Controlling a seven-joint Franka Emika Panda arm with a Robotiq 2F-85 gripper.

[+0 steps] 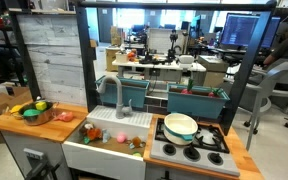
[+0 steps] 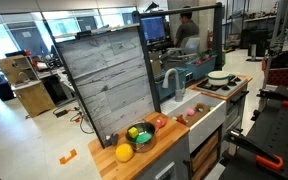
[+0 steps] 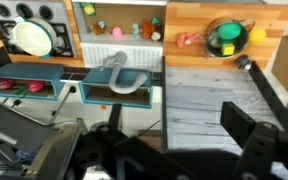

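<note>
My gripper is open in the wrist view, its two dark fingers wide apart with nothing between them. It hangs clear of the counter and the objects. A metal pan holds a green item. A yellow round object sits by the pan, with a red item near it on the wood. On the stovetop stands a white and teal pot. Several colourful toys lie in the white sink.
The grey faucet rises behind the sink. Two teal baskets, one with red items inside, sit behind the counter. A dark frame post and a grey plank panel stand along the back. Bare wood shows right of the stove.
</note>
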